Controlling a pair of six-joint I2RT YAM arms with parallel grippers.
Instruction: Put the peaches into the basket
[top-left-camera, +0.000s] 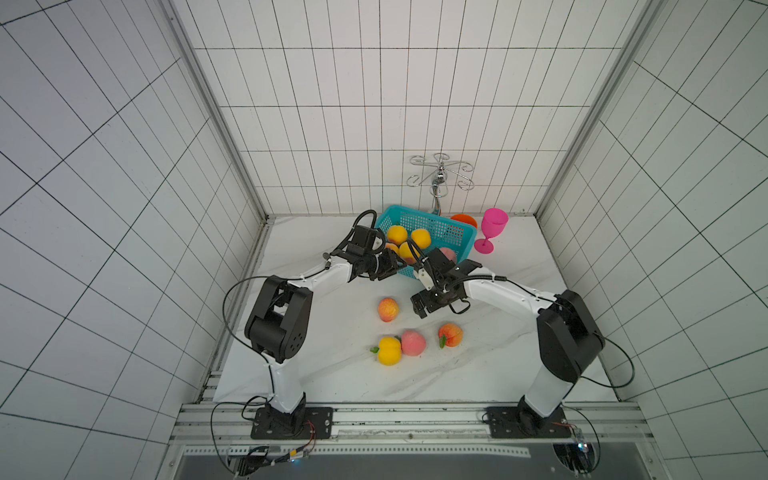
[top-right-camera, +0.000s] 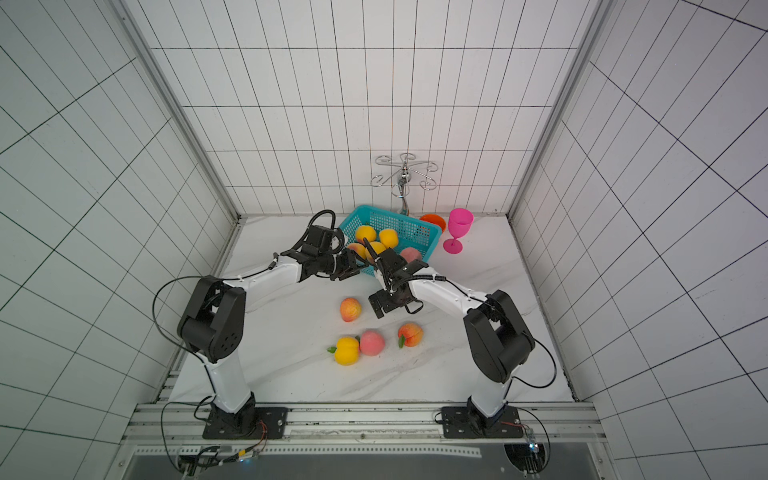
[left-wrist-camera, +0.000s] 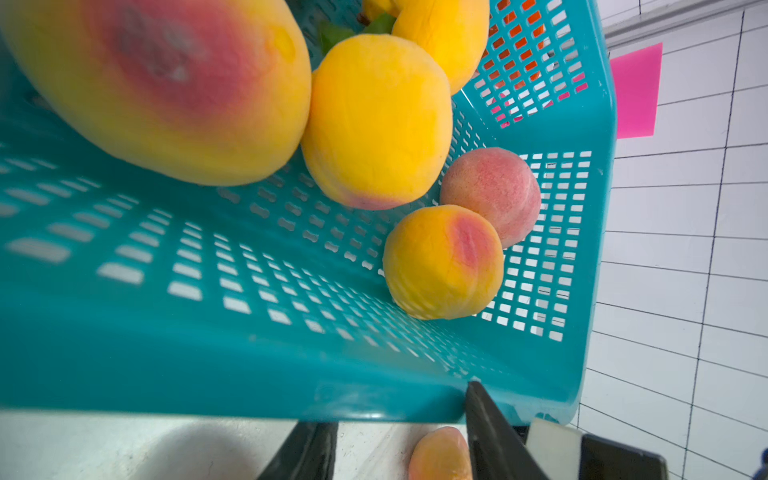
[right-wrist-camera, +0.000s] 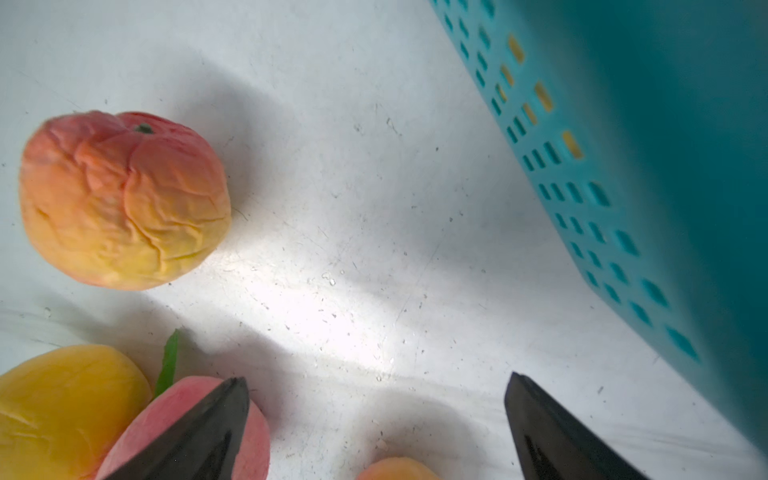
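The blue basket (top-left-camera: 452, 229) stands at the back with several peaches inside, among them a yellow one (left-wrist-camera: 380, 120) and a pink one (left-wrist-camera: 492, 192). At its front left, my open left gripper is at the rim, with one finger (left-wrist-camera: 488, 436) overlapping the rim. My right gripper is open and empty in front of the basket. On the table lie a lone orange peach (top-left-camera: 388, 309), a pink peach (top-left-camera: 413, 343) beside a yellow one (top-left-camera: 389, 350), and an orange-red peach (top-left-camera: 449, 334) with a leaf.
Behind the basket's right side are an orange object (top-left-camera: 464, 218) and a pink goblet (top-left-camera: 493, 222). A metal stand (top-left-camera: 438, 177) rises at the back wall. The table's left and right sides are clear.
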